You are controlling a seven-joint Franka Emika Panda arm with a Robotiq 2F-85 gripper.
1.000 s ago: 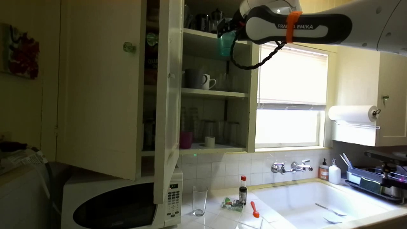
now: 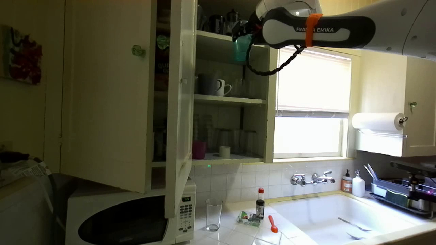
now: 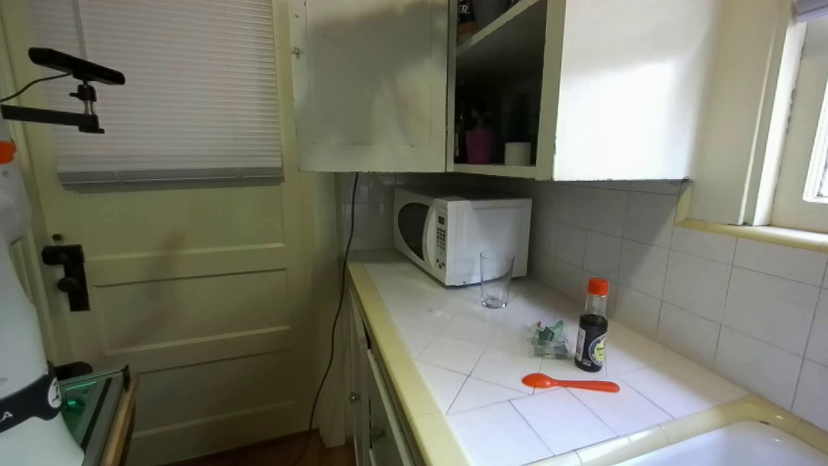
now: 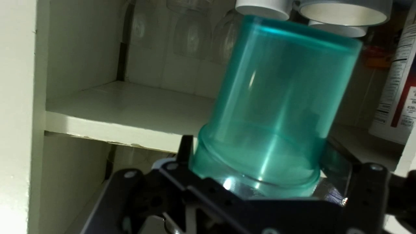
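A translucent teal cup [image 2: 242,48] hangs in the air at the front of the open cabinet, just below the edge of its upper shelf. In the wrist view the teal cup [image 4: 269,105] fills the middle, tilted. My gripper has its fingers wide apart around one end of the cup, with a finger [image 4: 185,149] on either side. Whether both pads press on it cannot be made out. From exterior view 1, the gripper [image 2: 241,32] is small and dark above the cup. Exterior view 2 shows neither cup nor gripper.
Mugs [image 2: 208,84] and glasses occupy the middle shelf [image 2: 229,98]. The cabinet door [image 2: 180,106] stands open at left. Below, the counter bears a clear glass [image 2: 213,215], a sauce bottle [image 3: 592,330], an orange spoon [image 3: 570,383] and a small packet [image 3: 550,340].
The arm and teal cup have shifted very slightly, the cup a touch lower and to the left. The counter items have stayed put.
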